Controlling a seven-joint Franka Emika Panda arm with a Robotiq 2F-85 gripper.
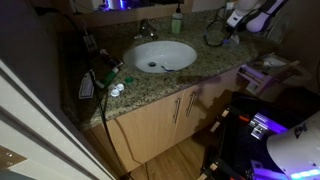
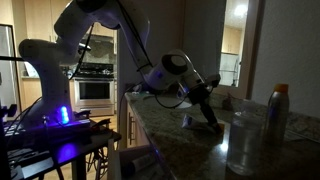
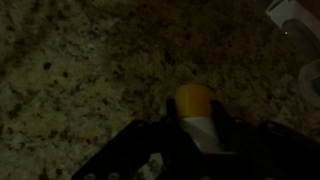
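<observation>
In the wrist view, an object with an orange-yellow end and a white body sits between the dark fingers of my gripper, which is shut on it. The lower part of the object is lost in shadow. Exterior view 2 has the gripper low over the granite counter, with a small orange spot beside it. Whether the object touches the counter cannot be told. In exterior view 1 the gripper is small and far off, at the counter's right end.
A sink is set into the counter, with a soap bottle behind it. Small white round items lie at its left. A clear container and a tall bottle stand near the gripper.
</observation>
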